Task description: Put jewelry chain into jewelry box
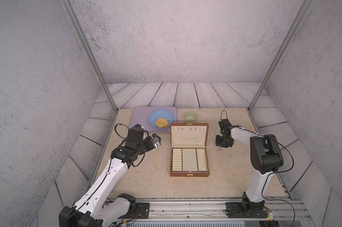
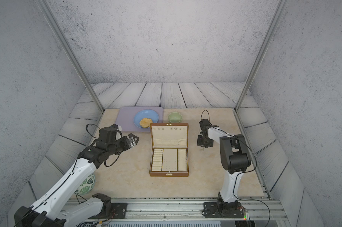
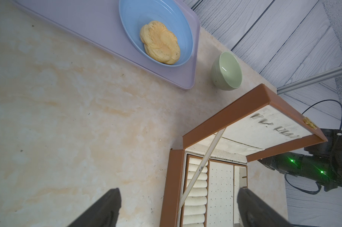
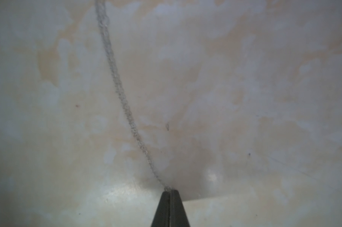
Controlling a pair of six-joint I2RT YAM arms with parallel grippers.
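Note:
The jewelry box (image 1: 189, 174) stands open mid-table, its lid raised at the back and cream compartments bare. Right of it, a thin silvery chain (image 4: 119, 90) runs down the right wrist view to the fingertips of my right gripper. Those fingers are close together, pointing at the table; whether they are shut on the chain does not show. In the top left view the arm hides much of the chain. My left gripper hangs open left of the box, nothing between its fingers.
A blue plate (image 1: 152, 116) with a yellow lump of food sits on a lilac tray (image 1: 139, 113) at the back left. A green bowl (image 1: 190, 117) stands behind the box lid. The table's front strip is free except for a round green-and-white patterned object at its left end.

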